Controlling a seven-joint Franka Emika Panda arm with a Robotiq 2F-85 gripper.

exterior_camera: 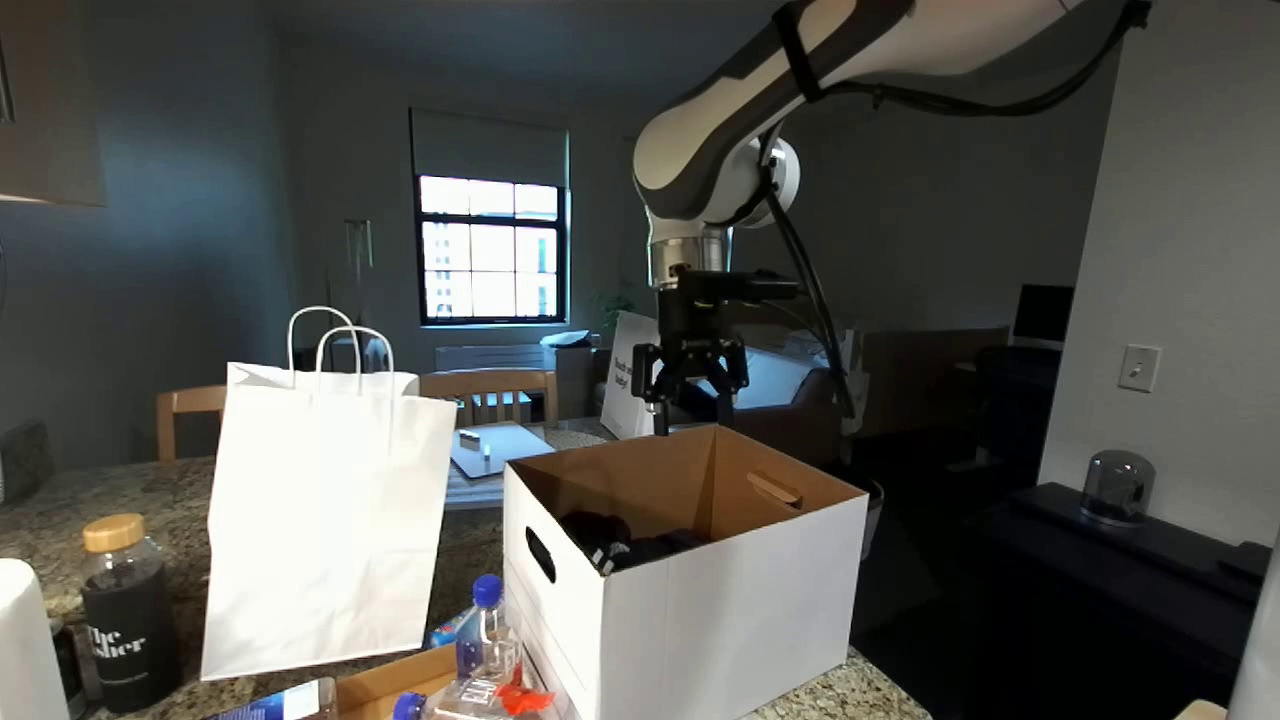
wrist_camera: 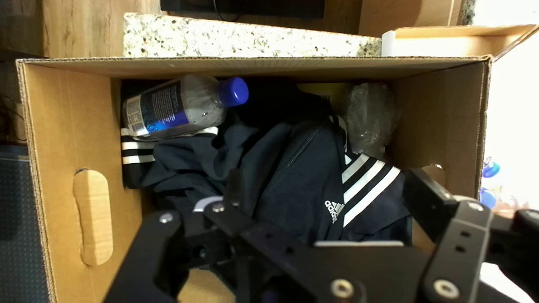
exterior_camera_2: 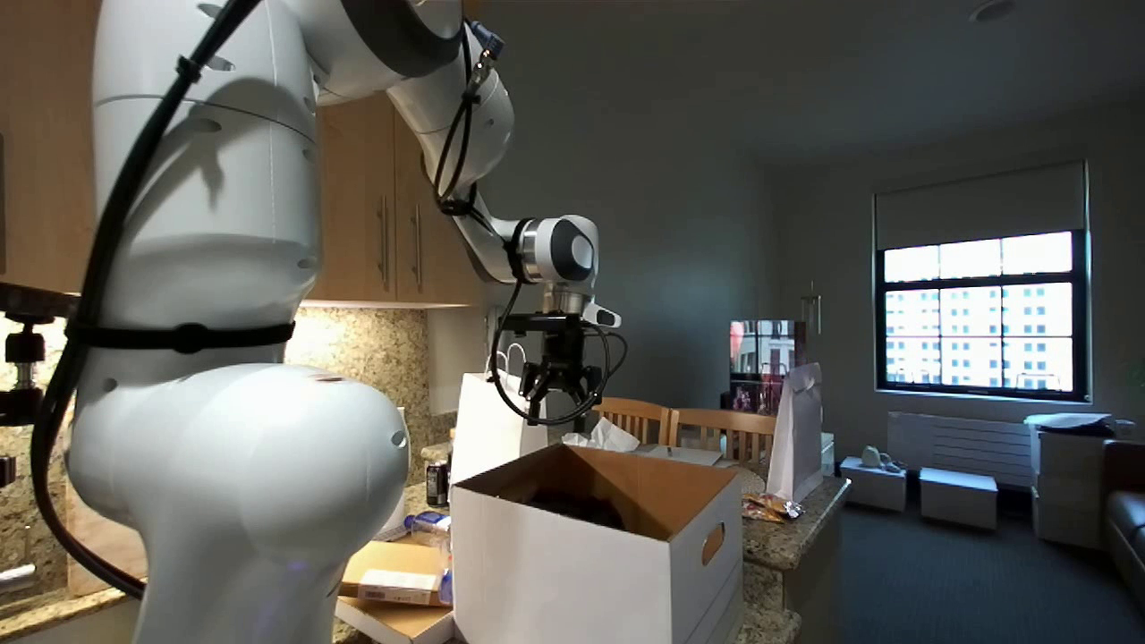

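My gripper [exterior_camera: 693,414] hangs above the far rim of the white cardboard box [exterior_camera: 732,624]. In the wrist view its black fingers [wrist_camera: 233,189] stand wide apart with nothing between them. Below them, inside the box, lies a crumpled black garment [wrist_camera: 288,171] with white stripes and an adidas logo. A clear plastic bottle [wrist_camera: 202,103] with a blue cap rests on its side along one wall. Crinkled clear plastic [wrist_camera: 371,118] sits in a corner of the same box. From outside, the tall walls hide most of these contents.
Left of the box stands a white paper bag [exterior_camera: 324,528] with handles. A dark bottle with a wooden lid [exterior_camera: 126,618] is farther left. Plastic bottles [exterior_camera: 486,636] and a shallow cardboard tray [exterior_camera: 402,678] crowd the near counter. A second paper bag [exterior_camera_2: 796,435] is at the counter's far end.
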